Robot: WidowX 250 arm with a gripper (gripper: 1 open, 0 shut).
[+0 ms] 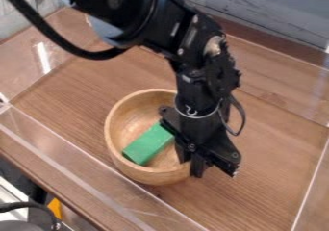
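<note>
A round wooden bowl (129, 168) sits on the wooden surface in the lower middle of the camera view, with a green block (146, 144) lying inside it, toward its left. My black gripper (195, 164) comes down over the bowl's right side, its fingertips at or just inside the rim and hiding that part of it. The gripper looks shut, but its own body hides what, if anything, is between the fingers.
The wooden surface (270, 129) is clear to the right and behind the bowl. A pale wall (270, 23) runs along the back. Cables and a small yellow item show beyond the left front edge.
</note>
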